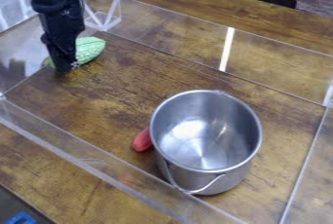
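Note:
My black gripper (65, 58) reaches down at the upper left, low over a light green textured oblong object (88, 49) and at its left part. The gripper appears shut; whether anything sits between its fingertips is hidden. A steel pot (207, 140) with a wire handle stands at the lower right, and a red object (142, 139) lies against its left side, partly hidden by it.
Clear plastic walls border the wooden work surface (130, 87). A white strip (227, 50) lies at the back right. The middle of the surface is clear. A blue item (18, 218) shows at the bottom left corner.

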